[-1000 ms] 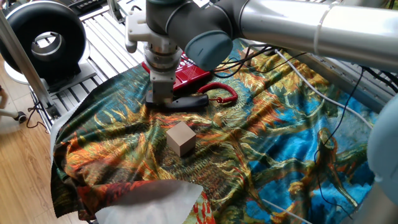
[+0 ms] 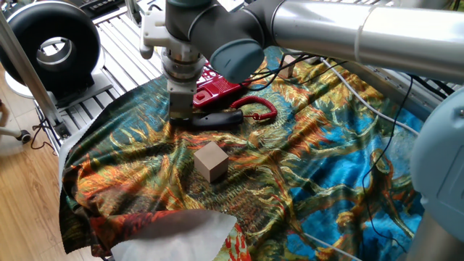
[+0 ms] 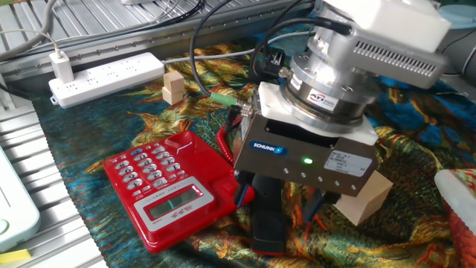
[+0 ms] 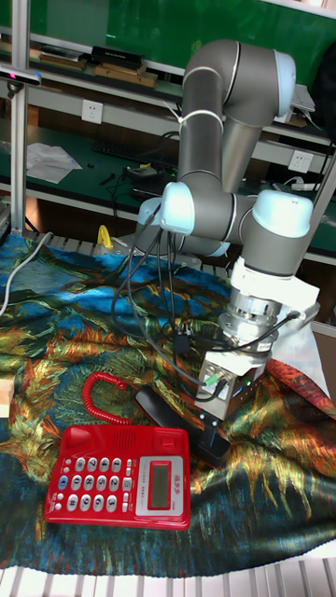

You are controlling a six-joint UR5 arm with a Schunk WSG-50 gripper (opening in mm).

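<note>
A red desk phone (image 3: 167, 186) with a grey display lies on the patterned cloth. Its black handset (image 3: 268, 223) rests off the cradle beside it, joined by a coiled red cord (image 2: 255, 106). Over the handset, my gripper (image 3: 278, 199) points down. Its dark fingers (image 3: 313, 205) stand apart on either side of the handset, with a gap showing, so the fingers are open. In exterior view 3 the gripper is over one end of the handset (image 4: 167, 416); in exterior view 1 the wrist hides its fingertips.
A wooden cube (image 2: 211, 162) sits on the cloth near the handset. Smaller wooden blocks (image 3: 172, 88) and a white power strip (image 3: 108, 80) lie beyond the phone. Cables loop around the wrist. Right of the cube in exterior view 1, the cloth is mostly clear.
Over the last second the arm and gripper have shifted slightly left in exterior view 1, along the handset. Phone, handset and cube show no movement.
</note>
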